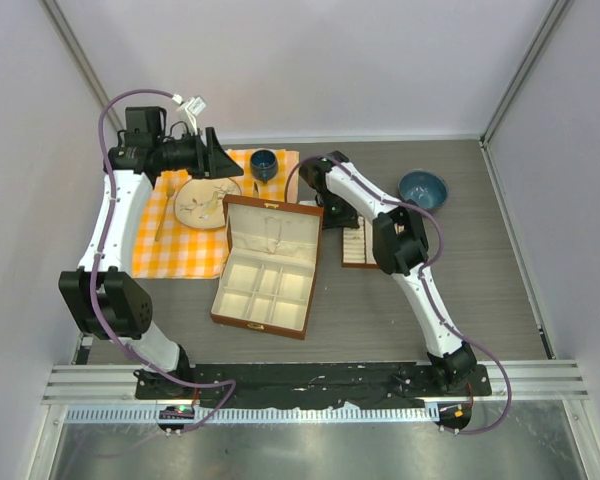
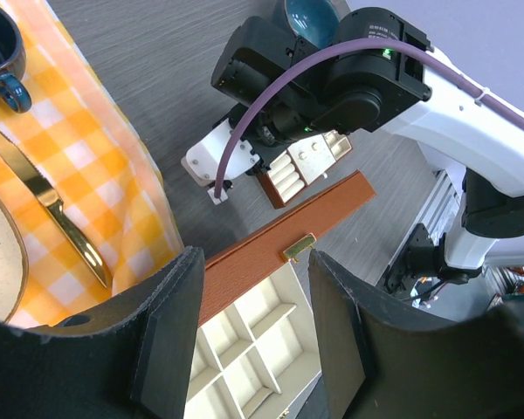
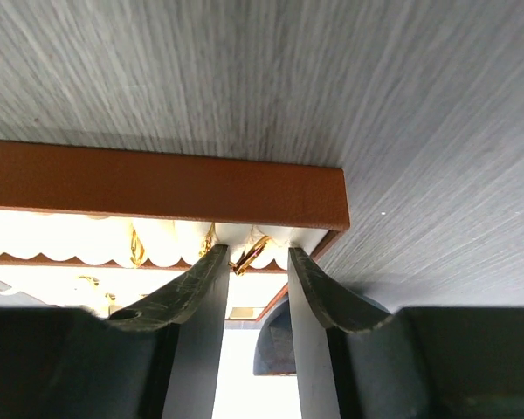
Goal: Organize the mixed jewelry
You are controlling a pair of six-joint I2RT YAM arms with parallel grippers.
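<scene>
My right gripper is low at a small wooden ring tray [image 3: 175, 188], its fingers open a little, either side of a gold piece [image 3: 251, 253] in the white rolls; other gold pieces [image 3: 136, 244] sit farther along. The tray [image 1: 354, 242] is partly hidden by the right arm in the top view. My left gripper [image 1: 215, 160] hangs open over a plate [image 1: 193, 210], nothing between its fingers. An open brown jewelry box [image 1: 242, 275] with empty-looking cream compartments lies in the centre.
A yellow checked cloth [image 1: 180, 260] at the left holds a blue mug [image 1: 263, 165] and gold cutlery [image 2: 79, 236]. A blue bowl [image 1: 423, 190] stands at back right. The front right table is clear.
</scene>
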